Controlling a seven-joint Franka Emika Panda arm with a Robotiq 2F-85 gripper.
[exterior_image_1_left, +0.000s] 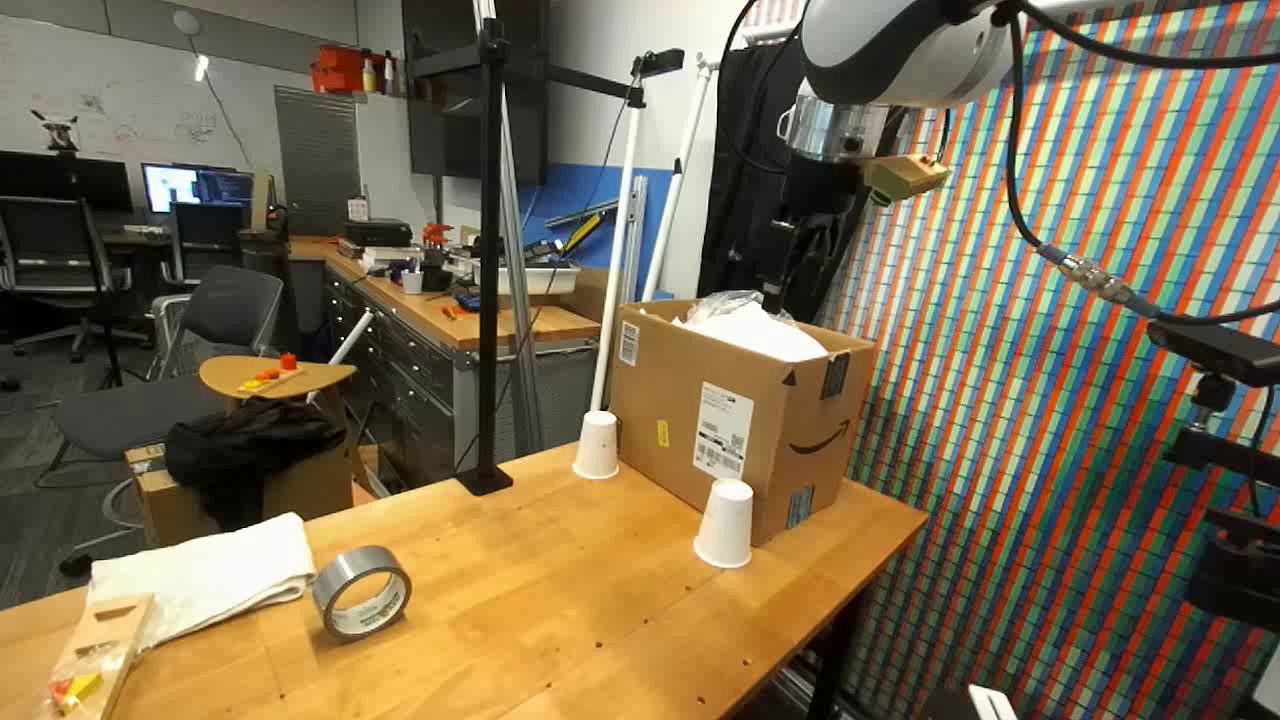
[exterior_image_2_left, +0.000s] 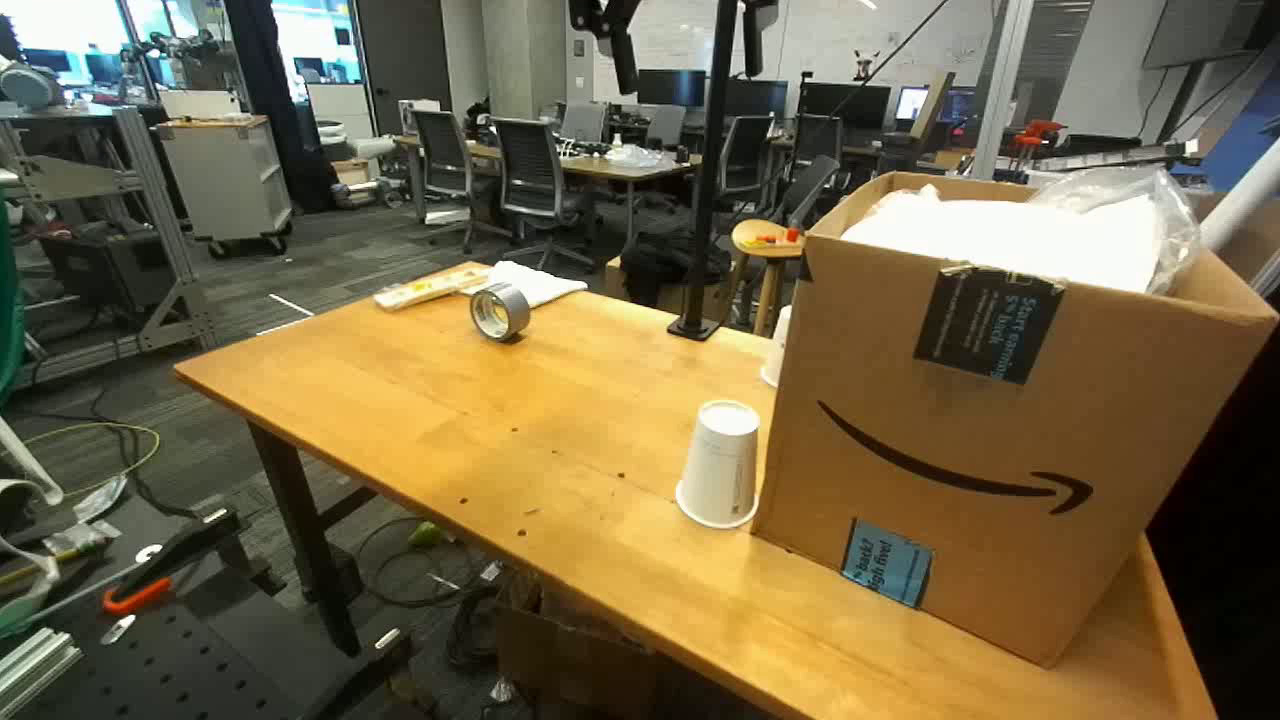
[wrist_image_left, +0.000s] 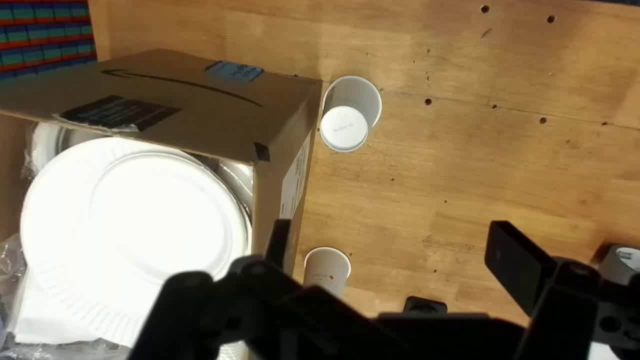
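In the wrist view my gripper is open, its fingers (wrist_image_left: 520, 264) wide apart with nothing between them. It hangs above the cardboard box in exterior view 1, hard to make out against the dark cloth behind. A white paper cup (exterior_image_1_left: 727, 524) stands upside down by the box's front corner. The other white cup (exterior_image_1_left: 596, 445) stands upside down further back, beside the box; in the wrist view that cup (wrist_image_left: 327, 269) is partly hidden by the gripper. A roll of grey tape (exterior_image_1_left: 362, 592) stands on its edge on the left part of the table.
The open cardboard box (exterior_image_2_left: 960, 420) holds white paper plates (wrist_image_left: 162, 216) and clear plastic. A black post (exterior_image_1_left: 486, 300) rises from the table's back edge. Beside the tape lie a white cloth (exterior_image_1_left: 210, 578) and a wooden tray (exterior_image_1_left: 116, 636). The table's middle (exterior_image_1_left: 528, 576) is clear.
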